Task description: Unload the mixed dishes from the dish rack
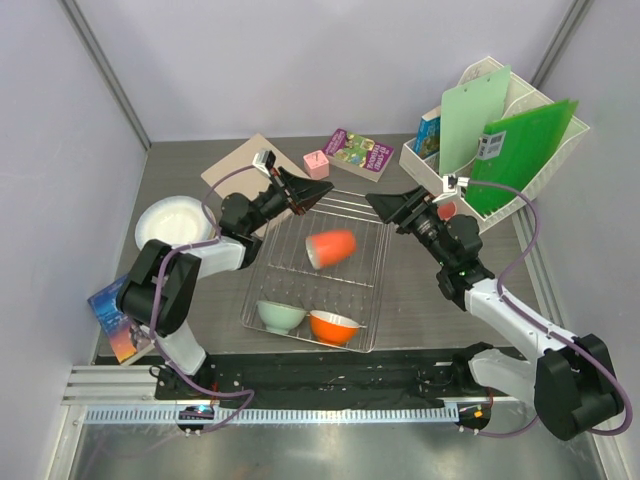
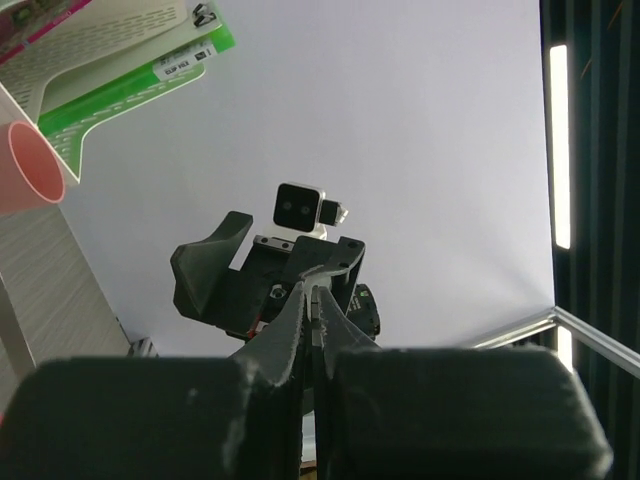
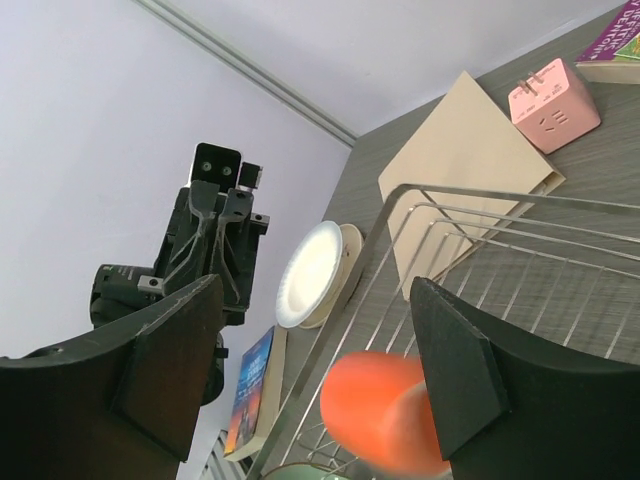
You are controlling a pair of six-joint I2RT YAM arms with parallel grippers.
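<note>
An orange mug is on its side over the dish rack, clear of both grippers. It looks blurred in the right wrist view, so I cannot tell if it is at rest. My left gripper is shut above the rack's far end, nothing between its fingers. Facing it from the right, my right gripper stands open and empty, its fingers spread wide. A green bowl and an orange-and-white bowl sit at the rack's near end. White plates lie left of the rack.
A red cup stands near the white file holder at the back right. Behind the rack are a pink cube, a purple book and a tan board. Another book lies front left. Counter right of the rack is clear.
</note>
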